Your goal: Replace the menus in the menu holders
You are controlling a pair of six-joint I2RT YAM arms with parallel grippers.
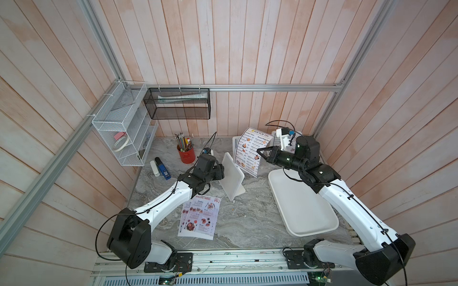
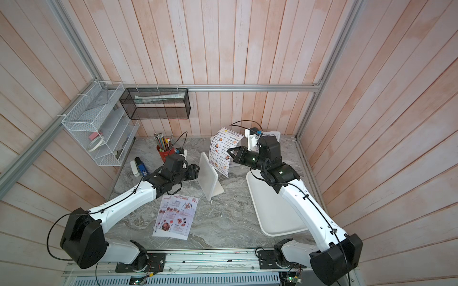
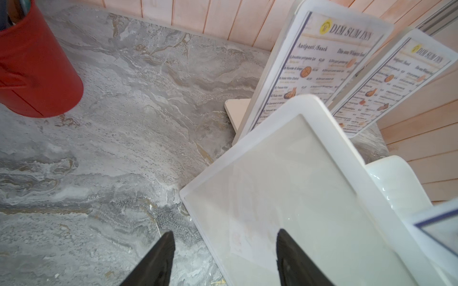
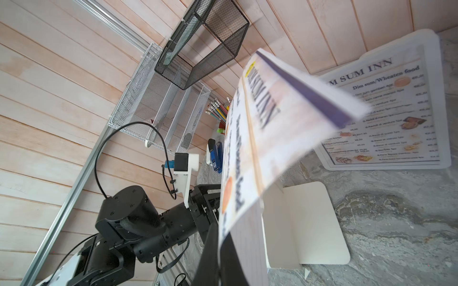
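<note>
A curved menu sheet (image 1: 249, 148) hangs in the air, its edge pinched in my right gripper, which is shut. In the left wrist view, a menu holder with a blank white panel (image 3: 286, 190) stands on the table. My left gripper is open by its side, with nothing gripped. Behind it stand two more holders with Dim Sum Inn menus, a nearer one (image 3: 314, 57) and a farther one (image 3: 396, 81). Several purple-printed menus (image 1: 202, 221) lie overlapping near the front of the table.
An empty white tray (image 1: 303, 205) lies on the right, below my right arm. A red pen cup (image 1: 187, 155) and a blue stapler-like object (image 1: 162, 168) are at the left. A wire shelf (image 1: 125, 124) and black mesh basket (image 1: 177, 112) hang on the walls.
</note>
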